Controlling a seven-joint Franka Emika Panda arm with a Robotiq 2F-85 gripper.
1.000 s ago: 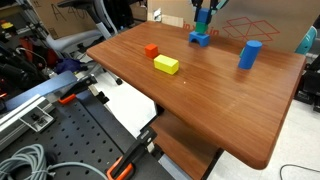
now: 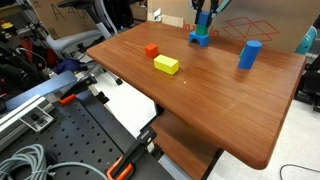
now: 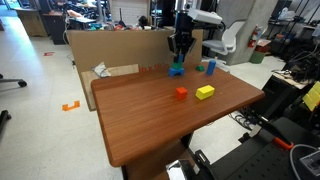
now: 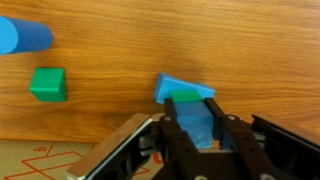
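At the far side of the table in exterior view 1, a small stack stands upright: a blue block (image 2: pixel 204 18) on top, a green block (image 2: pixel 201 31) under it and a wider blue piece (image 2: pixel 198 40) on the tabletop. My gripper comes down from above and is shut on the top blue block (image 4: pixel 198 128). Beneath it in the wrist view, a strip of the green block (image 4: pixel 185 95) and the lower blue piece (image 4: pixel 178 84) show. Whether the held block rests on the green one cannot be told.
A blue cylinder (image 2: pixel 250 54) stands to one side of the stack, with a green cube (image 4: pixel 48 85) near it. A red cube (image 2: pixel 151 49) and a yellow block (image 2: pixel 166 65) lie elsewhere on the wooden table (image 2: pixel 225 105). A cardboard panel (image 3: pixel 100 55) rises behind. Much tabletop is bare.
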